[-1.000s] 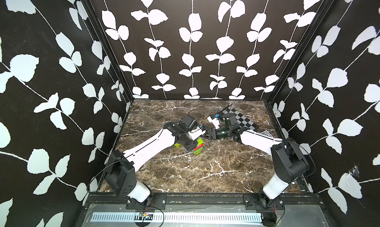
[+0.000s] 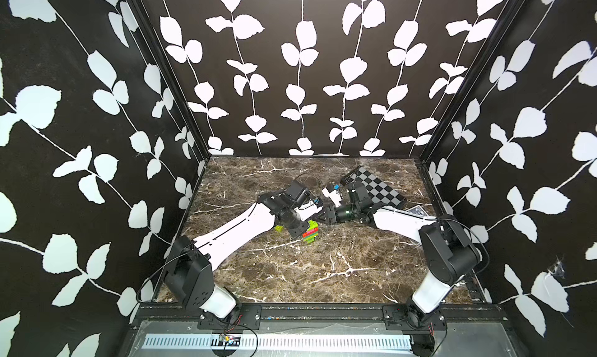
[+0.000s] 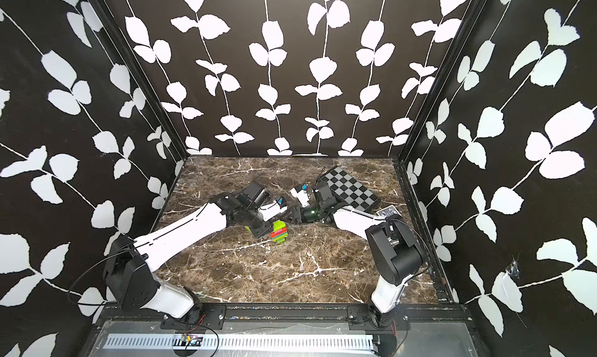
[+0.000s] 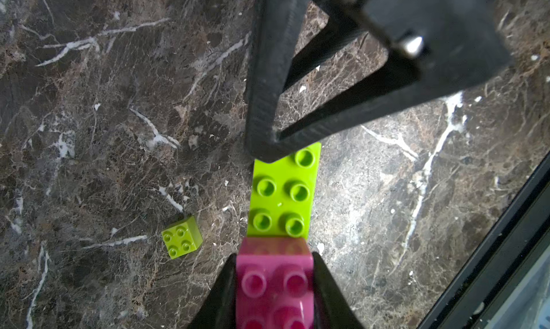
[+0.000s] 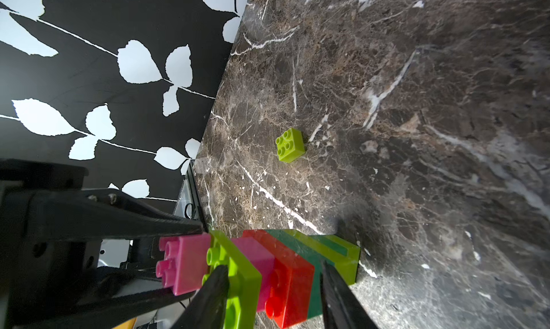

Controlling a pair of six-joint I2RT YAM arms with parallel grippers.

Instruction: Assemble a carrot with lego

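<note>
My left gripper [image 2: 311,217] is shut on a pink brick [image 4: 275,289], held at a layered stack [image 5: 292,289] of green, pink, red and teal bricks standing on the table. The stack's lime top plate [image 4: 280,197] shows studs beside the pink brick. My right gripper has its fingers parted around the upper part of the stack, one in front of the lime plate, the other by the red and teal layers; contact is unclear. A loose lime brick [image 5: 290,144] lies apart on the table.
A black-and-grey checkered board [image 3: 348,186] lies at the back right, with another small flat item [image 2: 418,210] beside it. The front of the marble table [image 2: 323,276] and its back left are clear.
My right arm has shifted slightly left, toward the stack and the left gripper, over the last second. The left arm looks unchanged.
</note>
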